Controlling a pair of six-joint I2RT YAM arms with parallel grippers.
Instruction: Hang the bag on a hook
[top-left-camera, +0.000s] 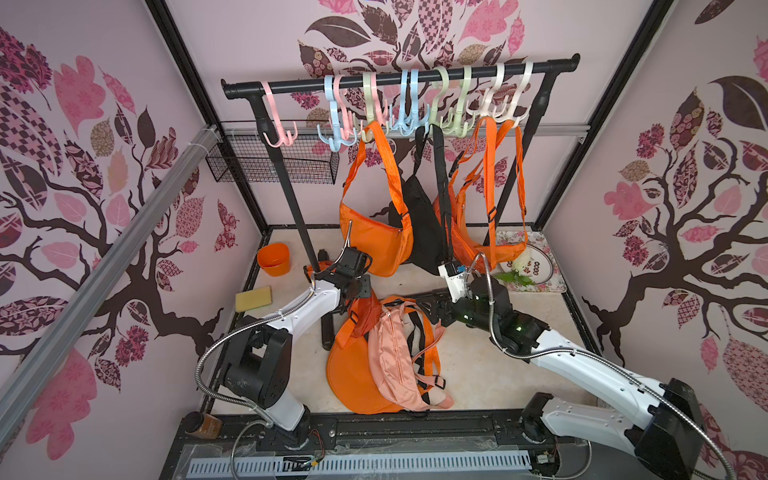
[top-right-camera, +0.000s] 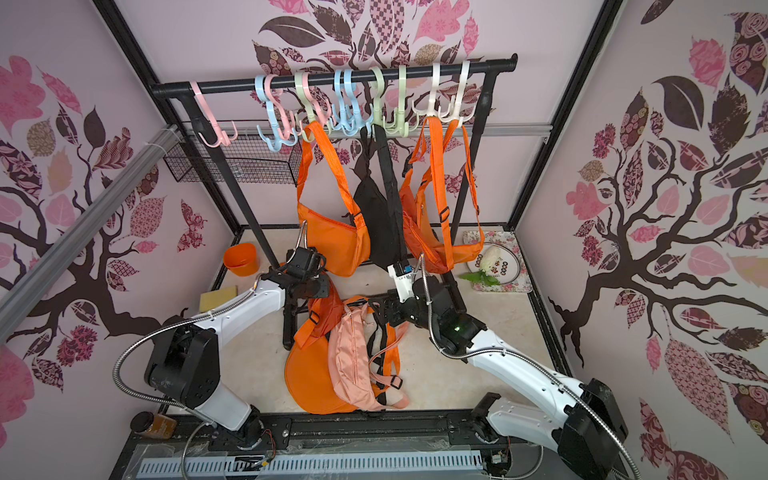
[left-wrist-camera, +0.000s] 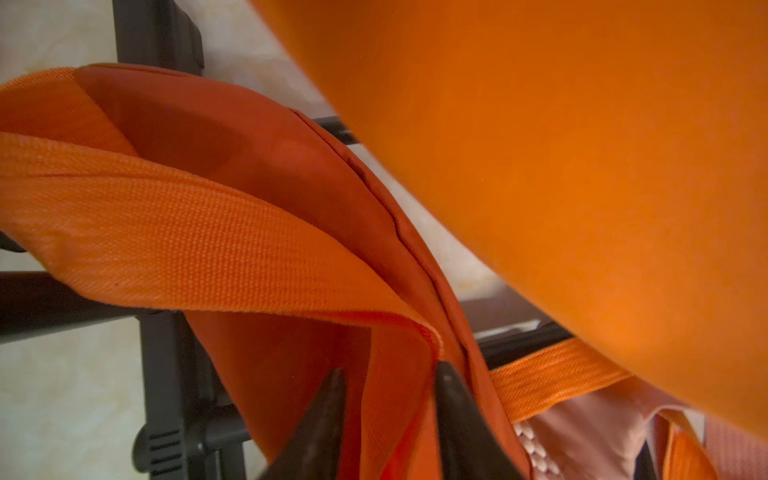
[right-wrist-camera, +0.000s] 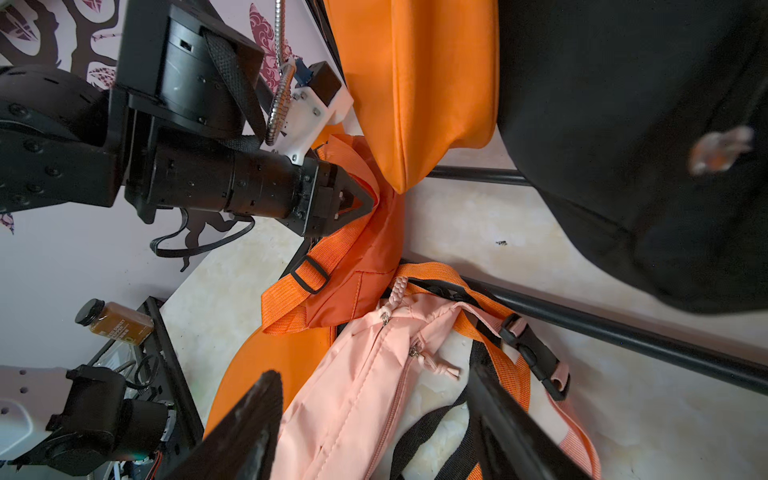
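A red-orange bag (left-wrist-camera: 240, 144) with a wide orange strap (left-wrist-camera: 208, 232) lies on the floor, bunched over the rack's base. My left gripper stands over it, its fingers (left-wrist-camera: 320, 424) parted, with folds of fabric and strap between or just below the tips; contact cannot be judged. A pink bag (right-wrist-camera: 360, 384) and a flat orange bag (top-left-camera: 352, 380) lie in front. Above the pink bag my right gripper has its fingers (right-wrist-camera: 256, 416) spread and empty. Pink, blue, green and white hooks, such as a blue hook (top-left-camera: 332, 120), hang on the rail (top-left-camera: 320, 83).
Hung bags crowd the middle: an orange bag (top-left-camera: 376, 244) close above my left gripper, a black bag (top-left-camera: 420, 220), and another orange bag (top-left-camera: 472, 240) to the right. A bowl (top-left-camera: 273, 259) and sponge (top-left-camera: 253, 298) sit left; a tray (top-left-camera: 552, 272) sits right. The front-right floor is clear.
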